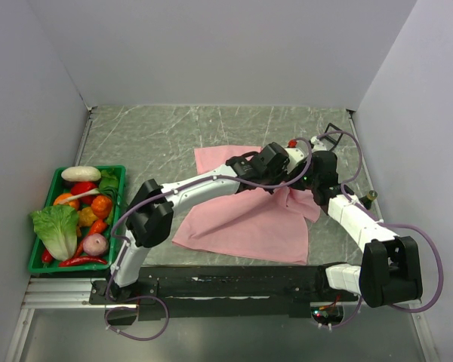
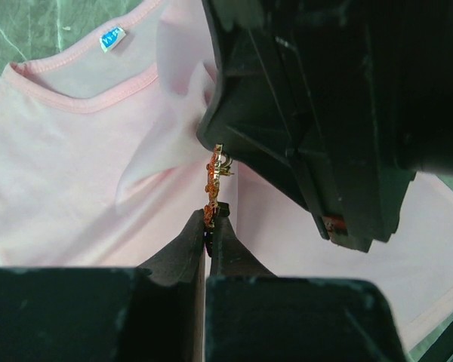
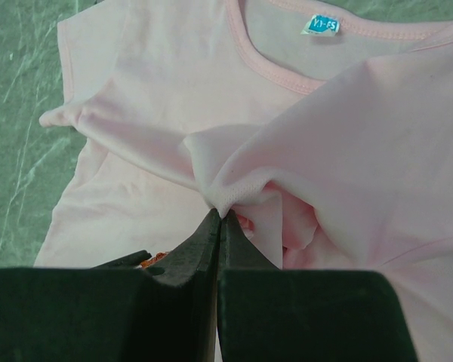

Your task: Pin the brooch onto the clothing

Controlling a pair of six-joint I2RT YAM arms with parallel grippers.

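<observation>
A pink shirt [image 1: 249, 230] lies spread on the grey-green table, its neckline and blue label [image 2: 112, 38] showing in the left wrist view. My left gripper is shut on a small gold-and-orange brooch [image 2: 213, 181], seen edge-on with its clasp side to the right. In the right wrist view, a raised fold of the shirt [image 3: 241, 177] gathers to a point at my right gripper, which is shut on it. Part of the brooch [image 3: 155, 259] shows there, just left of my right fingers. Whether its pin touches or passes through the cloth is hidden.
At the left, a green basket [image 1: 117, 175] holds several vegetables. Both arms meet closely over the shirt's right part, with the right gripper's dark body [image 2: 309, 113] looming beside the brooch. A black frame-like object [image 1: 334, 136] stands at the back right. Bare table [image 1: 151, 132] lies at the back left.
</observation>
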